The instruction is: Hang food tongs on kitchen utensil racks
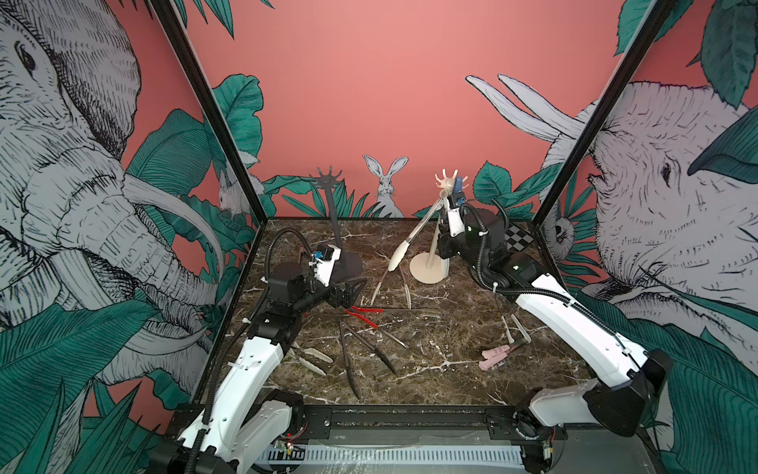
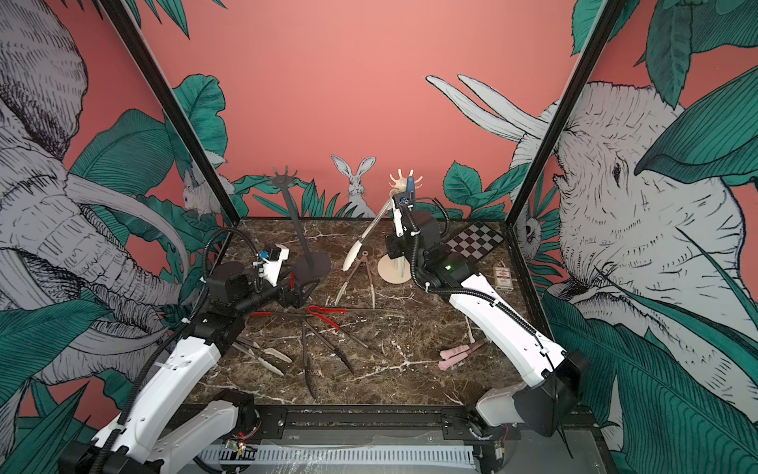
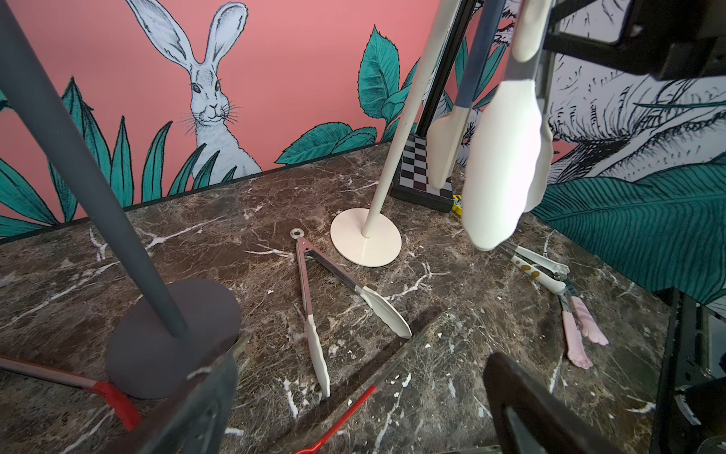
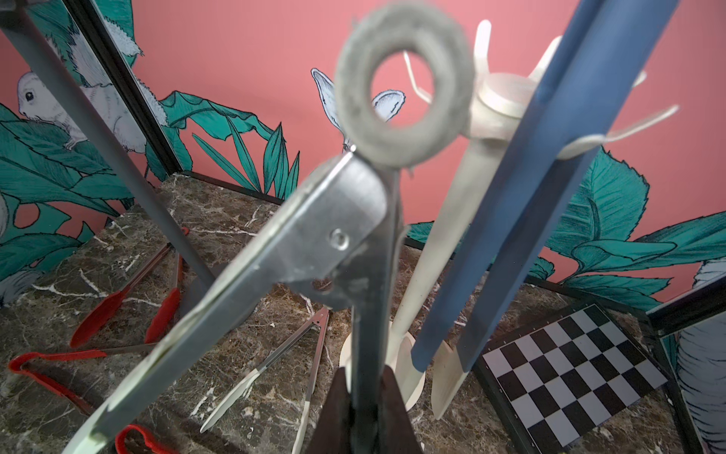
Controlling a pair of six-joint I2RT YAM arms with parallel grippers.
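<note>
In the right wrist view my right gripper is shut on one arm of metal tongs [image 4: 344, 227]. Their ring end points up, and the other arm spreads left. The ring looks nearer the camera than the head of the cream rack [image 4: 503, 106] and overlaps its left hooks. Blue-handled tongs [image 4: 559, 143] hang on that rack's near side. White tips of the held tongs [image 1: 400, 255] hang left of the cream stand. My left gripper is open and empty, low before the dark grey rack [image 1: 331, 209], whose hooks look bare.
White-tipped tongs [image 3: 310, 302] lie between the two stands. Red-handled tongs [image 1: 364, 317], dark tongs [image 1: 347, 359], pale tongs [image 1: 312, 359] and pink-tipped tongs [image 1: 496, 357] cover the front table. A checkered board [image 4: 574, 374] lies at the back right.
</note>
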